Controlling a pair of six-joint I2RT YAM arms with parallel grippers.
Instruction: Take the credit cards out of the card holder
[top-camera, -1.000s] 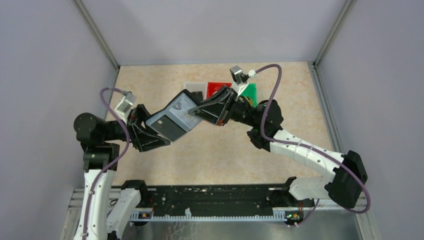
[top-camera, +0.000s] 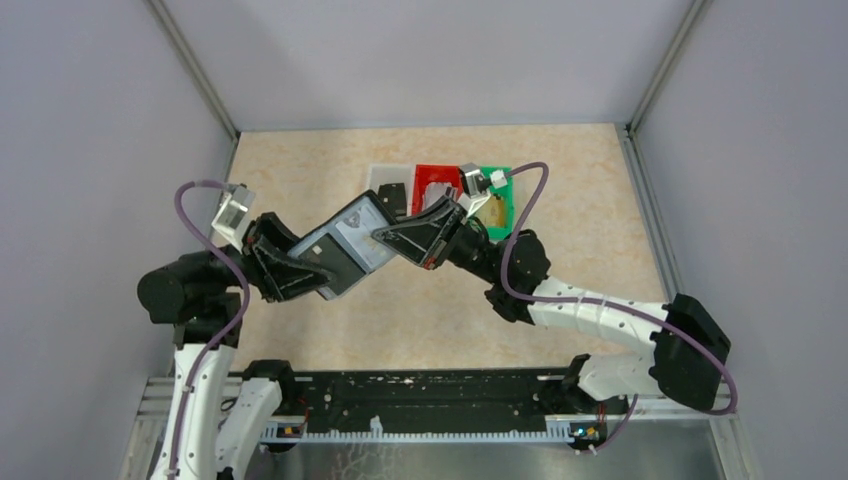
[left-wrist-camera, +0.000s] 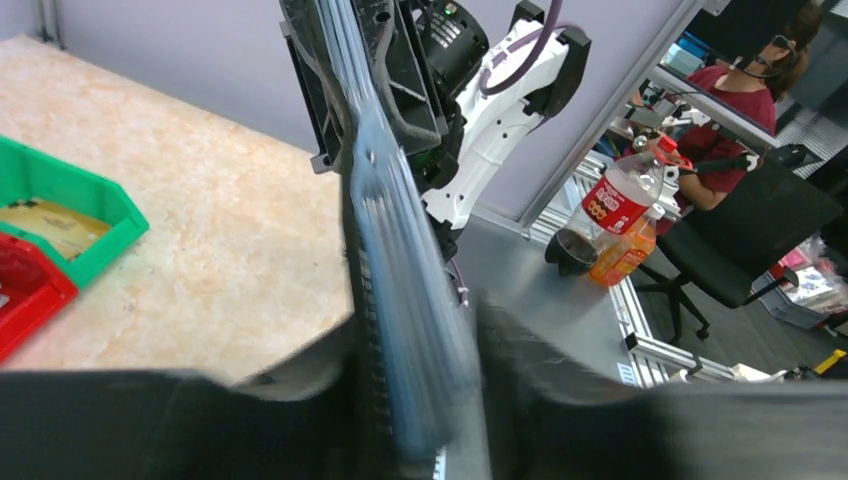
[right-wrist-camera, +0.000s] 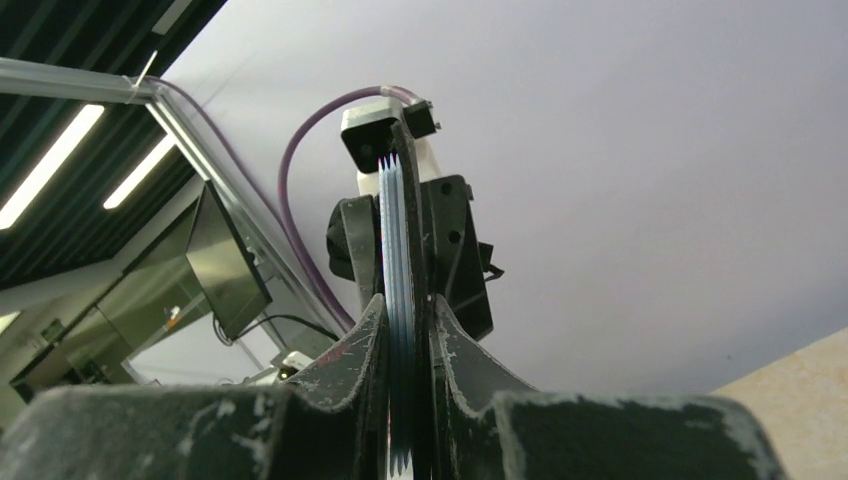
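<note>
An opened card holder with clear sleeves and a dark card (top-camera: 335, 258) is in the air between both grippers. My right gripper (top-camera: 385, 234) is shut on its upper right part; in the right wrist view the layered sleeves (right-wrist-camera: 397, 240) stand edge-on between the fingers. My left gripper (top-camera: 312, 280) is at the lower left end of the holder, part open, its blurred fingers either side of the holder's edge in the left wrist view. Whether it touches the holder cannot be told.
Behind the holder on the table (top-camera: 290, 170) are a white tray (top-camera: 375, 175), a red bin (top-camera: 437, 172) and a green bin (top-camera: 504, 190), partly hidden. Side walls bound the workspace. The table's front is clear.
My right gripper and the holder have moved slightly down and left. My left gripper moved slightly to the left, still at the holder's lower left end.
</note>
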